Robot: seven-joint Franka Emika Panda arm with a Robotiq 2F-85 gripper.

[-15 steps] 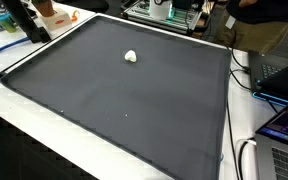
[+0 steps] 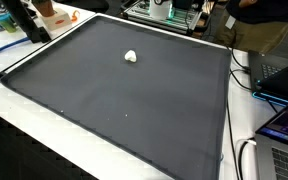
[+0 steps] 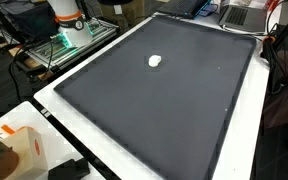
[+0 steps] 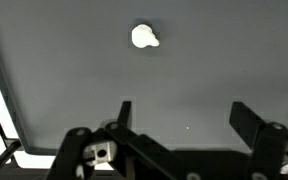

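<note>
A small white object (image 4: pixel 144 36), roundish with a short bump on one side, lies on the dark grey board. In exterior view 1 the same white piece (image 2: pixel 131 56) shows toward the far edge of the board, left of its middle. Exterior view 2 has the white piece (image 3: pixel 154 60) on the farther half. My gripper is open above the board, its two dark fingers spread wide at the bottom of the wrist view. Nothing shows between them, and the white piece is apart from them, higher in that picture.
The dark board (image 2: pixel 124 100) is otherwise bare, with a pale table border around it. Laptops (image 2: pixel 282 125) and cables are along the right in exterior view 1. A cluttered group of items (image 2: pixel 52 14) stands at the far left corner.
</note>
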